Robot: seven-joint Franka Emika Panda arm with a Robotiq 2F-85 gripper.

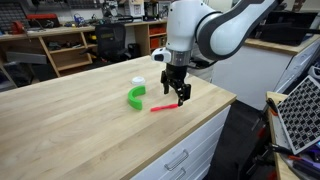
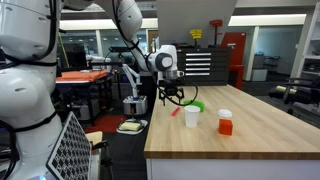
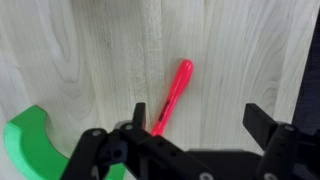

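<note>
A red stick-like object (image 1: 164, 107) lies flat on the light wood table, near its front edge. My gripper (image 1: 177, 92) is open just above and behind it, with fingers pointing down. In the wrist view the red stick (image 3: 172, 97) runs at a slant through the gap between my open fingers, nearer the left one; its lower end is partly hidden by the gripper. Nothing is held. A green curved piece (image 3: 32, 145) rests on the table left of the stick, and it also shows as a green arc (image 1: 135, 97) in exterior view 1.
Exterior view 2 shows a white cup (image 2: 191, 117), an orange-red block (image 2: 225, 127) and a second white container (image 2: 224, 113) on the table. The long side of the table (image 1: 60, 130) away from the arm is bare. Drawers (image 1: 190, 158) stand below the front edge.
</note>
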